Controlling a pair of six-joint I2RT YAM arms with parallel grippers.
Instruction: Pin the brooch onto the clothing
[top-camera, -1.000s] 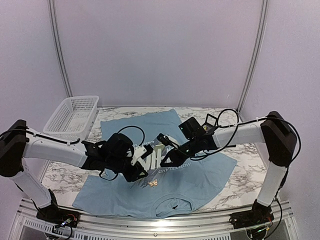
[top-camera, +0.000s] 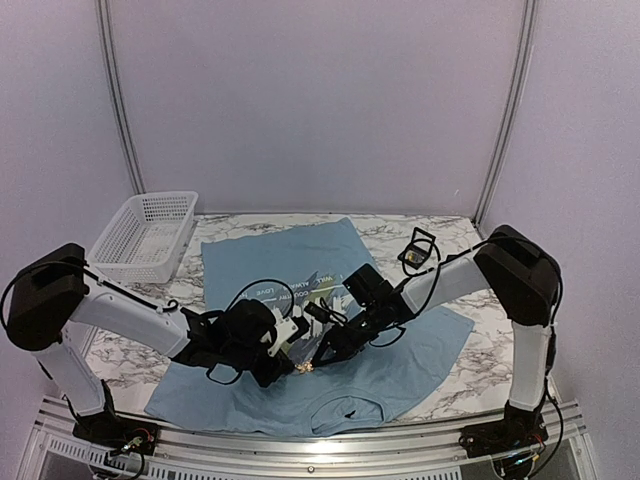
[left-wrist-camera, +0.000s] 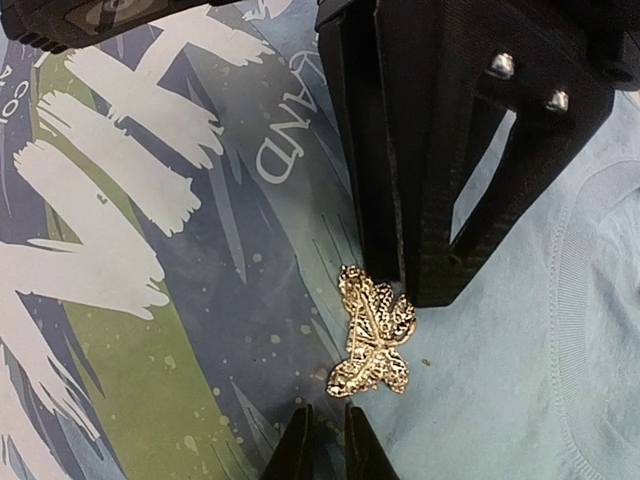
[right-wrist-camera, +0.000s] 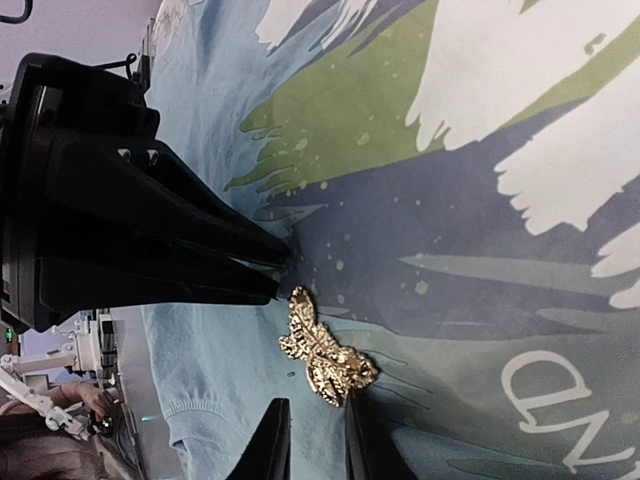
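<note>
A gold butterfly-shaped brooch lies on the light blue T-shirt at the lower edge of its print, near the collar. My left gripper is down at the brooch's left; in the left wrist view its dark fingertips are just beside the brooch, with what is between them unclear. My right gripper reaches in from the right; in the right wrist view its narrow fingertips stand a little apart just beside the brooch, nothing visible between them.
A white plastic basket stands at the back left. A small black-framed object sits at the back right on the marble table. The two arms are close together over the shirt's middle.
Over the last second both grippers have moved down and inward to the brooch, the right one leftward.
</note>
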